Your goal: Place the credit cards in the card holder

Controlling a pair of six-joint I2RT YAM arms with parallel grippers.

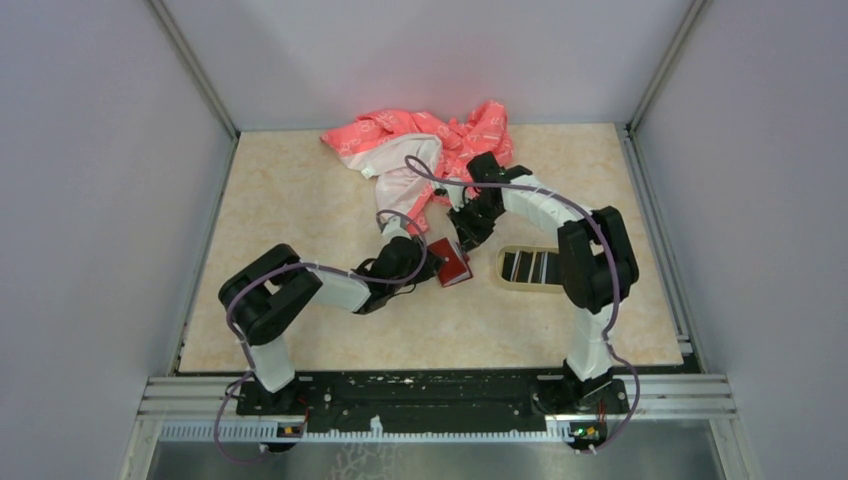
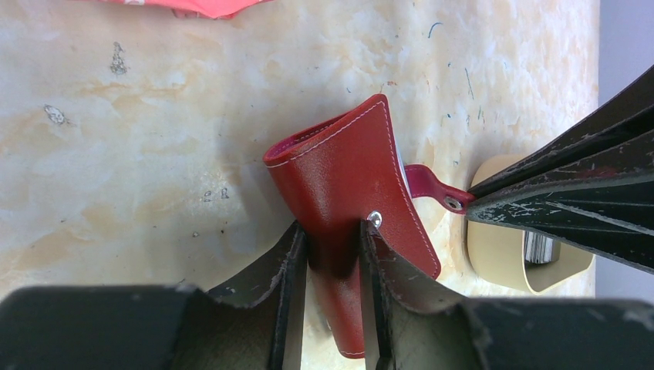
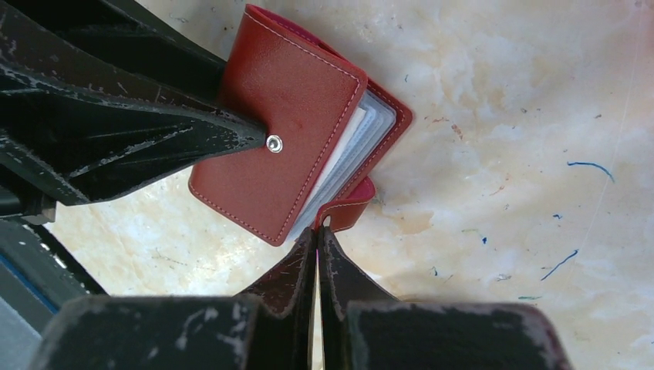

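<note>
The dark red card holder point(image 1: 449, 263) is held in mid-table by my left gripper, shut across its body with the leather bent between the fingers. Clear sleeves point(image 3: 351, 146) show between its covers, and a metal snap point(image 3: 274, 143) sits on the front cover. A short strap point(image 3: 345, 210) sticks out from its side, and my right gripper is shut with the strap's end at its fingertips. In the left wrist view that strap point(image 2: 432, 187) runs straight to the right fingertips. Credit cards point(image 1: 532, 266) stand in a beige box to the right.
The beige box point(image 1: 530, 288) lies right of the card holder, partly under the right arm. A crumpled pink and white cloth point(image 1: 430, 145) covers the back middle. The table's left side and front are clear.
</note>
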